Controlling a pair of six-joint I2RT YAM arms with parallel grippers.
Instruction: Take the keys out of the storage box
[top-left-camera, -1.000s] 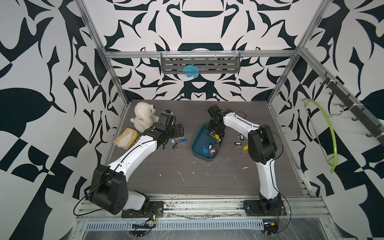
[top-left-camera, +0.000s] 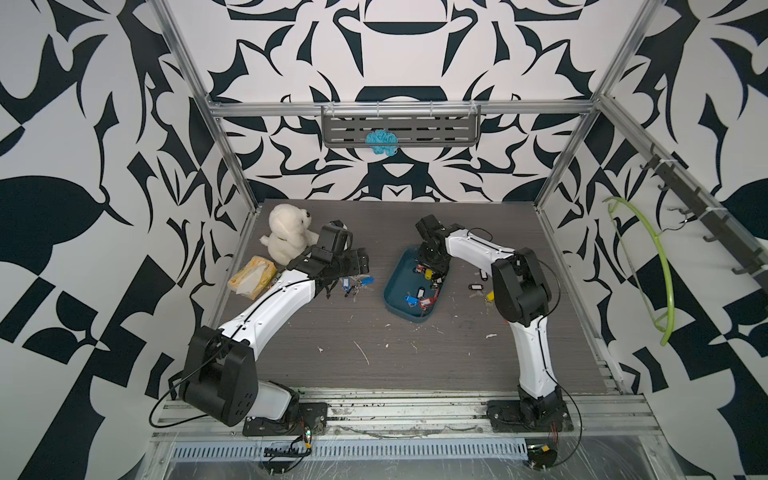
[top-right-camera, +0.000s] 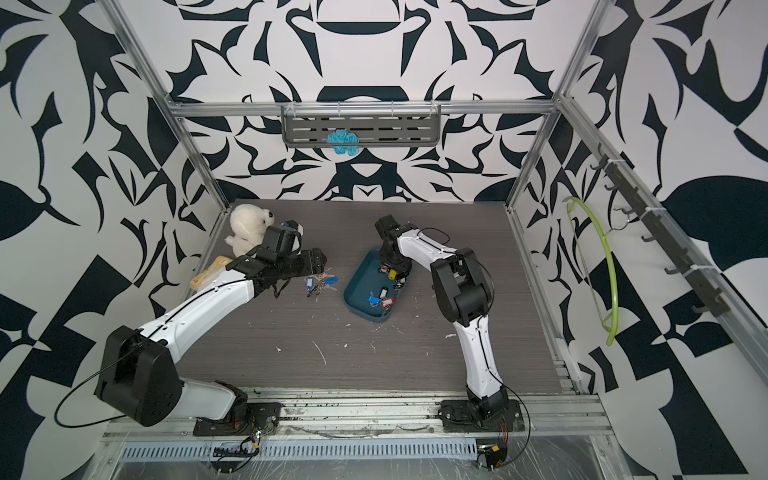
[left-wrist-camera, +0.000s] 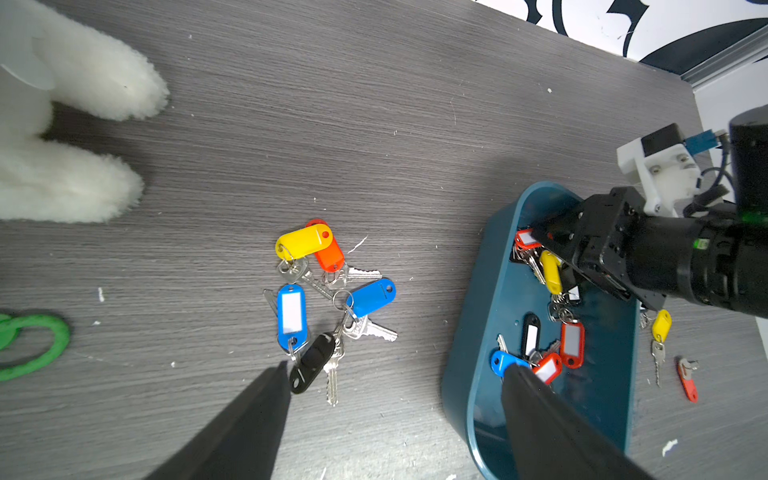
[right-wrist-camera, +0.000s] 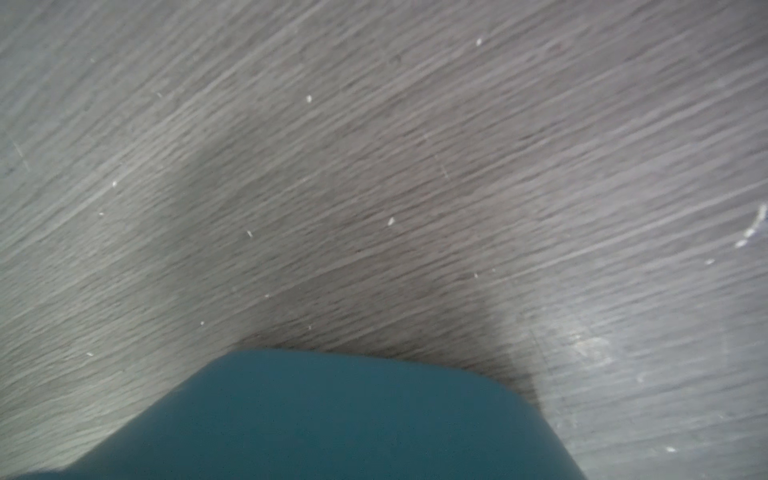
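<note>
In the left wrist view the dark teal storage box holds several keys with tags: a yellow tag, a blue tag, red tags and a black tag among them. My right gripper reaches down inside its far end, right by the yellow tag and a red-tagged key. Its fingertips are too hidden to tell how its fingers stand. Only the box's outer wall and bare table show in the right wrist view. My left gripper is open and empty above the table, left of the box.
Several tagged keys lie loose left of the box; more, including a yellow-tagged key, lie to its right. A white plush toy and a yellow packet stand at the left. The table's front is mostly clear.
My right arm has shifted slightly to the left, and the yellow tag in the box now appears a little further left. The left arm has barely moved.
</note>
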